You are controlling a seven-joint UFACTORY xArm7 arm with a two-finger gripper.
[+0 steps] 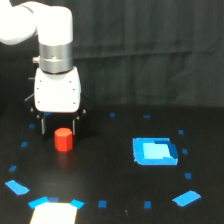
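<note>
A small red block [64, 143] stands on the dark table at the left. Right above and slightly behind it hangs my gripper [59, 127], its white hand [57, 90] pointing down. The dark fingers look spread wide apart, with no object gripped between them. How near their tips are to the block is hard to tell against the dark background. A blue square [139, 147] with a pale middle lies to the right, well apart from block and gripper.
Small blue marks dot the table. Larger blue tape pieces lie at the front left [17, 187] and front right [186, 198]. A pale object [54, 213] sits at the bottom edge. Between block and blue square the table is clear.
</note>
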